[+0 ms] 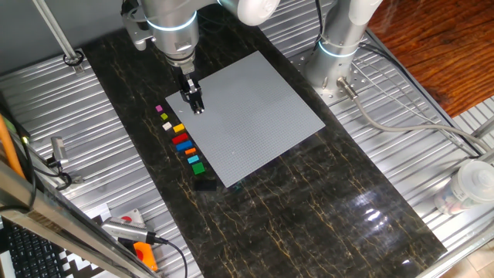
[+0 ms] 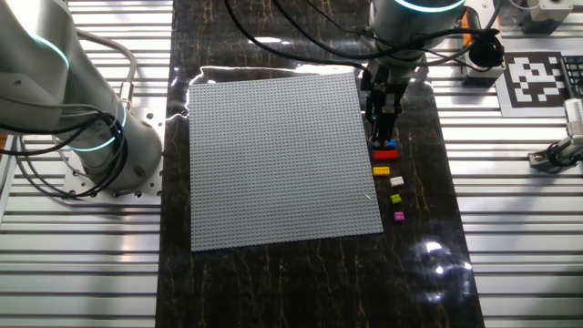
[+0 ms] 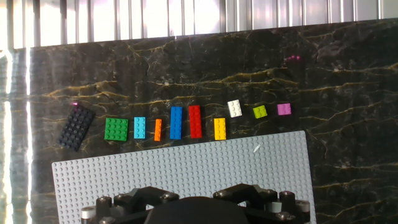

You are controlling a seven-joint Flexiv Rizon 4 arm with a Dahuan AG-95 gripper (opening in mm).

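My gripper (image 1: 198, 112) hangs above the edge of the grey studded baseplate (image 1: 251, 116) nearest the brick row. In the wrist view its fingers (image 3: 152, 195) stand apart, with no brick visible between them. The baseplate looks bare apart from a small pale mark. Beside it lie separate bricks: black (image 3: 77, 127), green (image 3: 116, 129), light blue (image 3: 139, 127), orange (image 3: 158, 130), blue (image 3: 176, 122), red (image 3: 195, 121), yellow (image 3: 219, 129), white (image 3: 234, 108), lime (image 3: 260, 111) and pink (image 3: 284, 109). In exterior view 2 my gripper hides part of this row.
The dark marbled board (image 1: 309, 208) has wide free room beyond the baseplate. My arm's base (image 1: 328, 73) stands on the metal slats. A clear tub (image 1: 465, 187) sits at the right, and a camera (image 1: 130, 231) with a cable is at lower left.
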